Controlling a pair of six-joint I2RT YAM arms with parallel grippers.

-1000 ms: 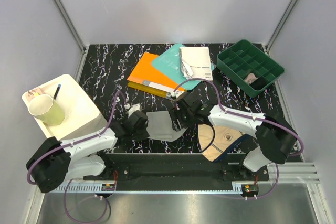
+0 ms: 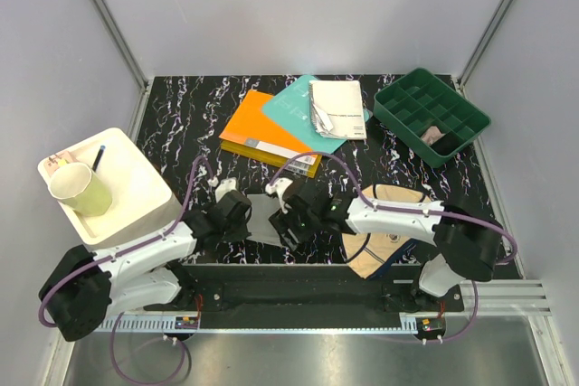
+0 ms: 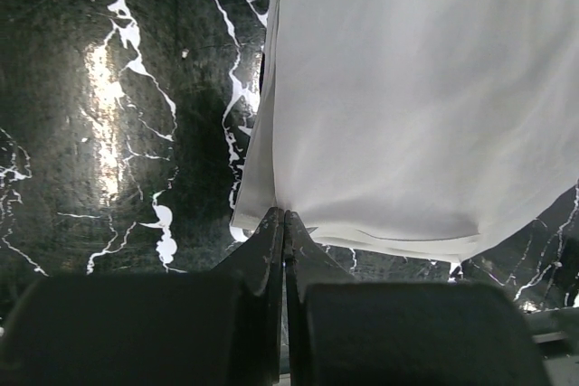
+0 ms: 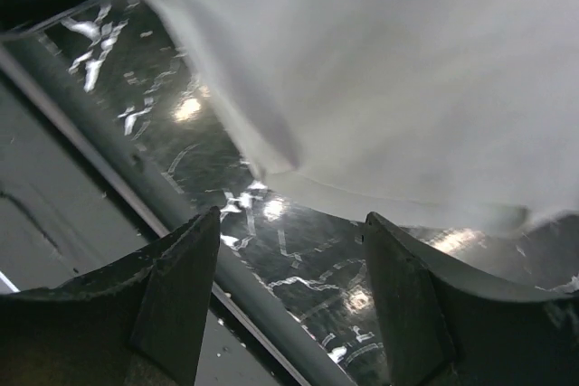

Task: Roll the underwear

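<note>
The grey underwear lies folded flat on the black marbled table, mostly between my two grippers in the top view, where a strip of the underwear (image 2: 262,221) shows. My left gripper is shut at its near edge, with creases running to the fingertips, so a thin bit of cloth appears pinched. My right gripper is open with nothing between its fingers, and the near edge of the underwear (image 4: 380,133) lies just beyond the fingertips. The right arm covers part of the cloth from above.
Behind lie an orange binder (image 2: 250,120), a teal folder (image 2: 294,110) and a notebook (image 2: 342,110). A green divided tray (image 2: 407,101) stands at back right, a white bin (image 2: 149,192) at left. Beige cloth (image 2: 366,259) lies at right; the table's front edge is close.
My right gripper has swung left and toward the front, over the underwear. The left gripper has shifted slightly left, the cloth shifting with it.
</note>
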